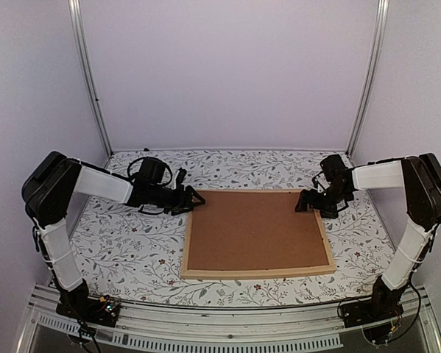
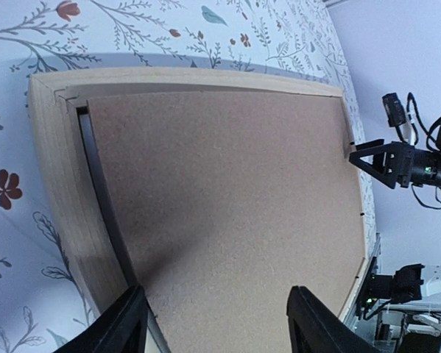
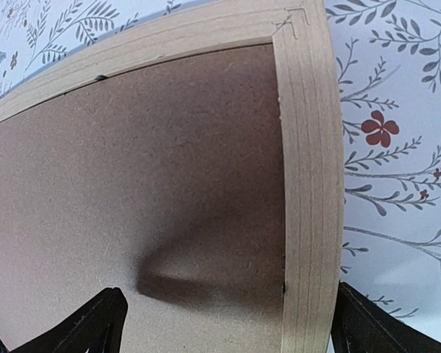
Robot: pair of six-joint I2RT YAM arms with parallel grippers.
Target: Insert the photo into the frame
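A light wooden frame [image 1: 257, 274] lies on the table with a brown board [image 1: 257, 232] inside it. In the left wrist view the board [image 2: 227, 184] sits raised along its left edge, with a dark gap between it and the frame's left rail [image 2: 69, 184]. In the right wrist view the board [image 3: 168, 147] fits close against the right rail [image 3: 312, 169]. My left gripper is open above the left rail and board. My right gripper stands open, its fingers either side of the right rail. No separate photo shows.
A flowered cloth [image 1: 124, 250] covers the table, free of other objects around the frame. Walls [image 1: 43, 110] rise at both sides and the back.
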